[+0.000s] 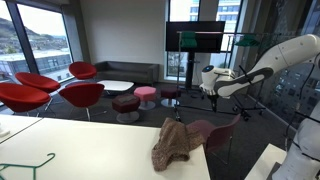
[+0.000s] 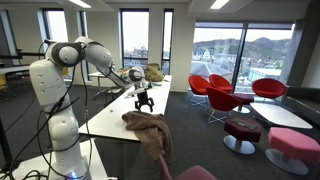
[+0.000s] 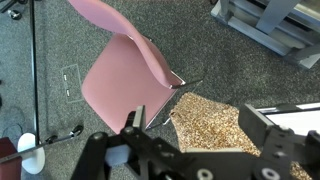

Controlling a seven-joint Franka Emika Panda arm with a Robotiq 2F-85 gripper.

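Note:
A brown cloth lies crumpled at the edge of the white table, with part of it hanging over in the second exterior view. In the wrist view, its textured brown fabric shows beyond the gripper. My gripper is raised above the table, apart from the cloth. Its dark fingers stand wide apart in the wrist view, and nothing is held between them. A green clothes hanger lies at the table's near left in the first exterior view.
A pink chair stands close beside the table, by the cloth. Red chairs, low stools and a dark sofa are farther off. Much of the white tabletop is bare.

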